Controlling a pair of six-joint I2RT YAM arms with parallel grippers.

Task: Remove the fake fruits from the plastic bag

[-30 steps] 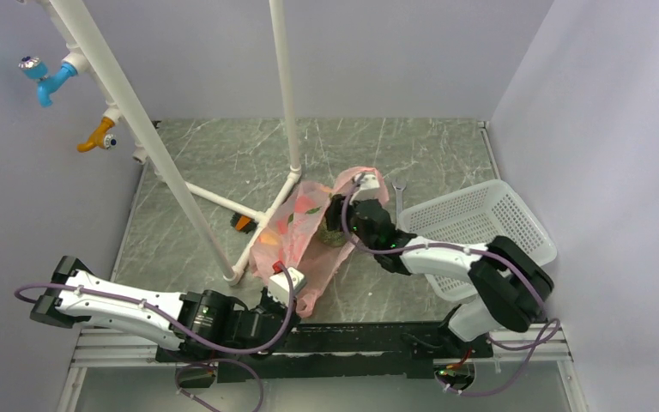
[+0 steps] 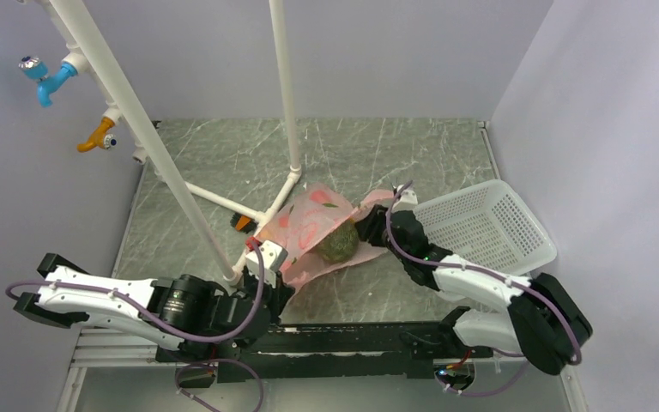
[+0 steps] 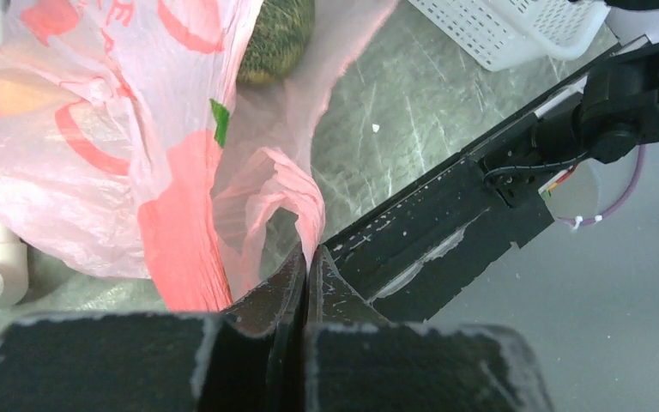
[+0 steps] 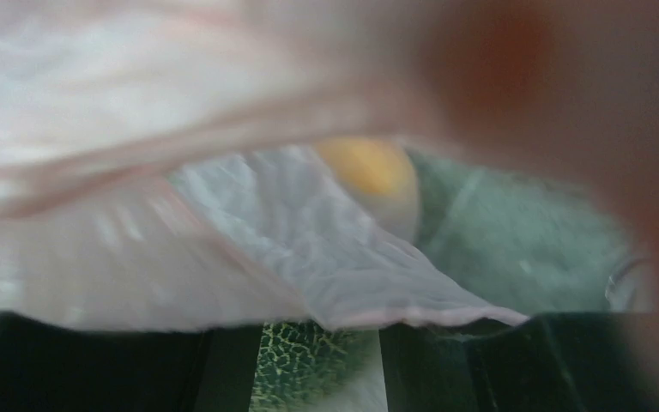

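Note:
The pink and white plastic bag [image 2: 313,215] lies crumpled at mid-table, its mouth spread towards the right. Inside that mouth shows a green netted melon [image 2: 340,244], partly covered by the bag. My left gripper is shut on a twisted pink strip of the bag's edge. At the melon's right side is my right gripper, its fingers [image 4: 433,365] apart with the melon's skin between them; bag film hides the fingertips. A yellow-orange round thing [image 4: 369,167], seemingly a fruit, is blurred beyond the film in the right wrist view.
A white perforated basket [image 2: 480,227] stands at the right, partly behind the right arm. White pipes [image 2: 287,94] rise at the left and run along the table by the bag. Bare table lies behind the bag.
My right gripper has moved right and slightly towards the front, and more of the melon shows in the bag's mouth. The left gripper has shifted left, with the bag's near edge following.

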